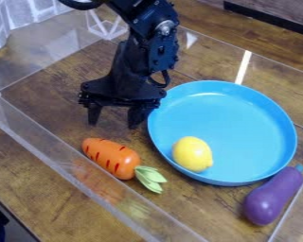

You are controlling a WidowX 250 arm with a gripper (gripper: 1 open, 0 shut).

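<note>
My black gripper (118, 104) hangs low over the wooden table, its fingers open, just left of the blue plate's rim and above and behind the orange toy carrot (111, 157). The carrot lies at the front left, green leaves toward the right. A yellow lemon (192, 153) sits in the blue plate (249, 123). A purple eggplant (271, 197) lies at the right, in front of the plate.
A clear plastic barrier (53, 170) runs along the left and front edge of the wooden table (41, 85). The table is bare to the left of my gripper and behind the plate.
</note>
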